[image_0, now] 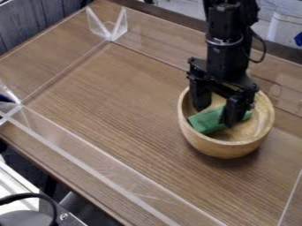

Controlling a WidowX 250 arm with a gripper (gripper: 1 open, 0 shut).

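A round wooden bowl [224,143] sits on the right side of the wooden table, with a green object [207,121] lying inside it. My black gripper [220,99] reaches down into the bowl from above, its two fingers apart over the green object, one to the left and one to the right. The fingers partly hide the object, and whether either touches it I cannot tell.
The wooden tabletop [94,97] is bare across the left and middle. Clear plastic panels cross it near the front and back. Cables and a white edge show at the lower left.
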